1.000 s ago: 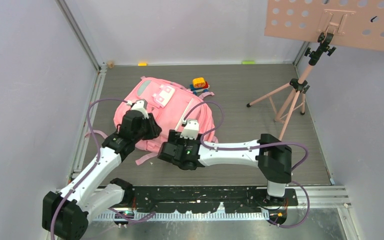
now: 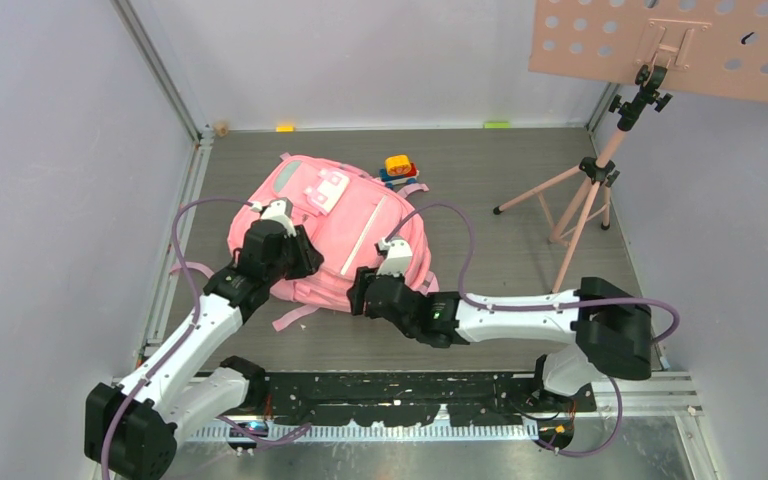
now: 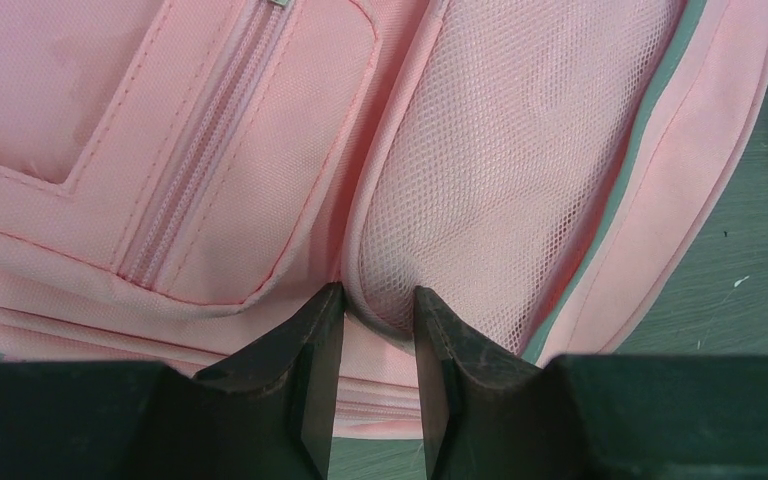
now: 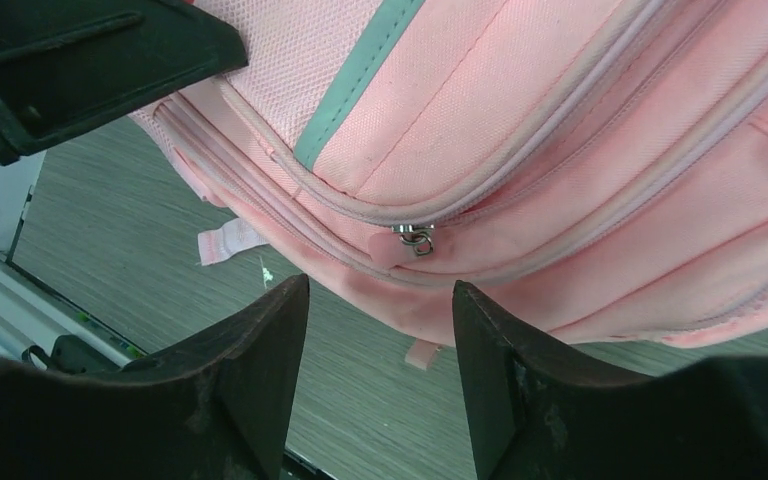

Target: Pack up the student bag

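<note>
A pink student bag (image 2: 360,225) lies on its back on the grey floor, left of centre in the top view. Over its lower left side is my left gripper (image 2: 316,262). In the left wrist view, the piping of the mesh pocket (image 3: 520,170) runs between the parted fingertips of that gripper; I cannot see any pinch on it. At the bag's lower edge stands my right gripper, open and empty. Just beyond its fingertips, a metal zipper pull (image 4: 418,242) shows on the bag's zip seam. The left gripper enters the right wrist view from the upper left.
A small yellow, red and blue toy (image 2: 398,167) sits behind the bag. To the right rises a pink tripod stand (image 2: 582,205) holding a perforated board (image 2: 700,50). Bare floor (image 2: 490,250) lies between bag and stand. The two grippers are close together.
My right gripper has swung right. The left arm and the bag look unmoved.
</note>
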